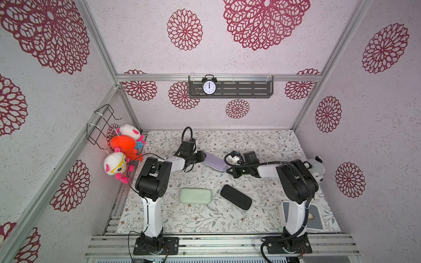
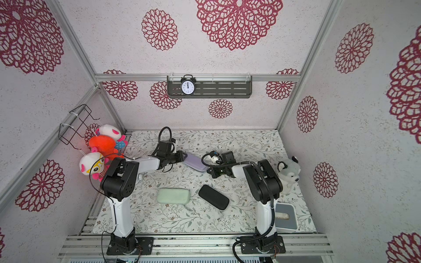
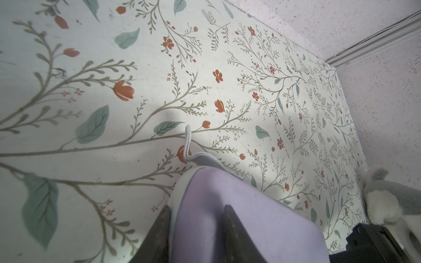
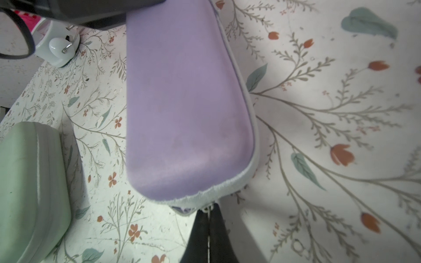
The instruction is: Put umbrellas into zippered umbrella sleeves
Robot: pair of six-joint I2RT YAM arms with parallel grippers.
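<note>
A lavender zippered sleeve [image 1: 214, 162] lies at the table's middle between both grippers. My left gripper [image 1: 201, 156] is shut on one end; in the left wrist view its fingers press the rounded end of the sleeve [image 3: 263, 219], and a looped strap sticks up beside it. At the other end, my right gripper has its fingertips together at the sleeve's pale zipper edge; whether a thin tab is between them is unclear. A green case [image 1: 195, 195] and a black case [image 1: 236, 196] lie nearer the front. I cannot see an umbrella clearly.
Plush toys [image 1: 123, 149] line the left wall, and a grey plush dog [image 2: 289, 173] sits at the right. A grey tray [image 2: 287, 223] is at the front right. The back of the table is clear.
</note>
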